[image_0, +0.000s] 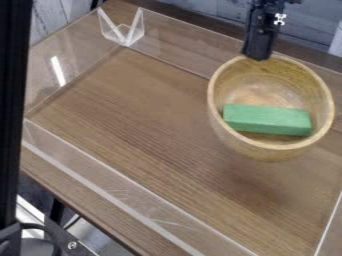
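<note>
A tan wooden bowl (234, 142) holding a green block (267, 119) sits at the right of the table. The dark gripper (257, 51) is at the bowl's back rim, at the top of the view. Whether its fingers are open or shut on the rim is unclear.
The wooden table (140, 130) is clear in the middle and left. A small clear plastic piece (122, 30) stands at the back left. Clear strips run along the table's edges, and dark equipment is at the far left.
</note>
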